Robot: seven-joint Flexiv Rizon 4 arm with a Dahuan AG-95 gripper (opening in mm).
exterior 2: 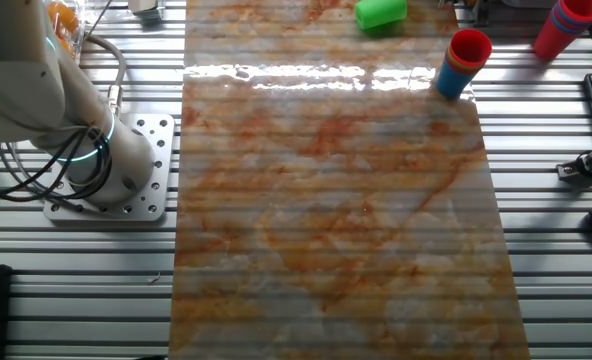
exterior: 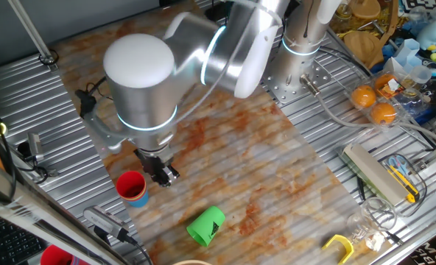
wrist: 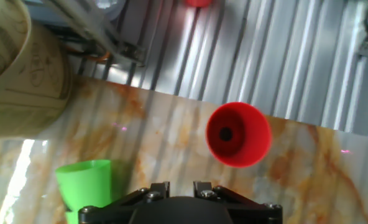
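Observation:
A stack of nested cups, red (exterior: pixel 131 182) on top with blue below, stands upright near the mat's edge; in the wrist view the red cup's mouth (wrist: pixel 239 134) faces the camera. A green cup (exterior: pixel 205 225) lies on its side on the marbled mat, and part of it (wrist: pixel 84 186) shows at the wrist view's lower left. My gripper (exterior: pixel 166 177) hangs beside the stack, apart from the green cup. In the wrist view its fingertips stand apart, with nothing visible between them.
A brown round container (wrist: pixel 28 81) stands at the wrist view's left. More red cups (exterior 2: pixel 566 25) sit off the mat, and a small camera (exterior: pixel 106 221) stands by the mat's edge. Orange balls (exterior: pixel 383 112) lie far right. The mat (exterior 2: pixel 326 220) is largely bare.

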